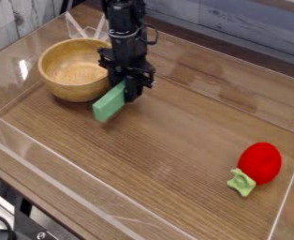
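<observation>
The black gripper [127,79] hangs over the right side of a tan bowl [65,64] in the upper left, shut on a green block [110,102] that reaches down and to the left below the bowl's right rim. The fingertips are small and dark, so their exact hold on the block is hard to make out.
A red strawberry-like object [259,161] with a pale green end lies on the right of the wooden table [175,169]. The middle and front of the table are clear. A pale wall runs along the back, and dark cables show at the lower left corner.
</observation>
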